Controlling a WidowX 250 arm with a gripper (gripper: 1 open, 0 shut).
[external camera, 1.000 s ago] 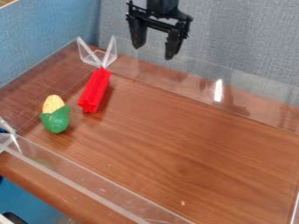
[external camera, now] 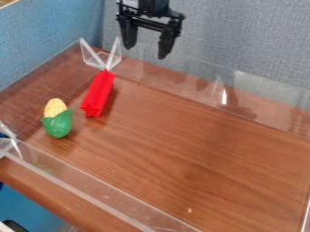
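Note:
My black gripper (external camera: 148,32) hangs at the top of the camera view, above the back of the wooden surface, open with nothing between its fingers. A red elongated object (external camera: 98,93) lies at the left back of the wooden surface. A toy corn (external camera: 57,120), yellow with a green husk, lies to its left and nearer the front.
Clear plastic walls (external camera: 109,203) edge the wooden surface. A blue padded wall stands at the left and a grey one at the back. The middle and right of the surface are clear. A partly hidden dark object sits at the lower-left corner.
My gripper has shifted a little to the left over the last second. The objects on the surface have not moved.

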